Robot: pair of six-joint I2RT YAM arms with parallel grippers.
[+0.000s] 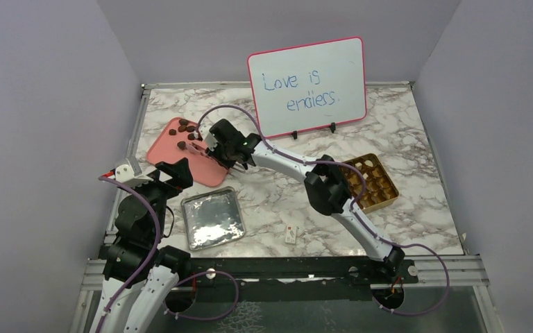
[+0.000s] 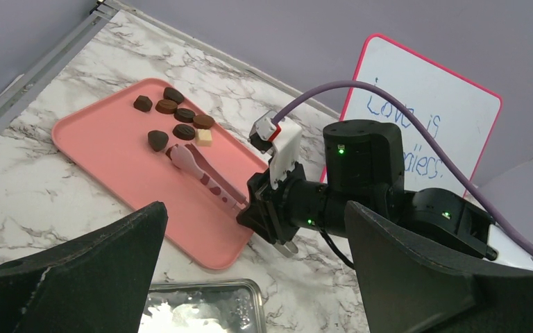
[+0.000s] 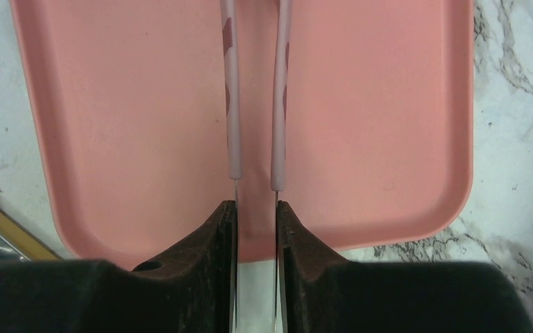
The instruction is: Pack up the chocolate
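Several chocolates [image 2: 184,130] lie on a pink tray [image 1: 166,159] at the back left, among them a pale square piece [image 2: 204,137]. My right gripper reaches down over that tray, holding long pink tongs with their tips by the front chocolates; in its own wrist view they run to the top edge, where whatever lies between them is cut off. My left gripper stands open at the left, empty, with the trays ahead of it. A gold box [image 1: 378,184] with compartments is on the right, partly behind the right arm, with a few pieces in it.
An empty metal tray [image 1: 213,218] lies in front of the pink tray. A whiteboard [image 1: 308,83] stands at the back. A small white card [image 1: 291,234] lies at the front middle. The marble table is clear at the far right.
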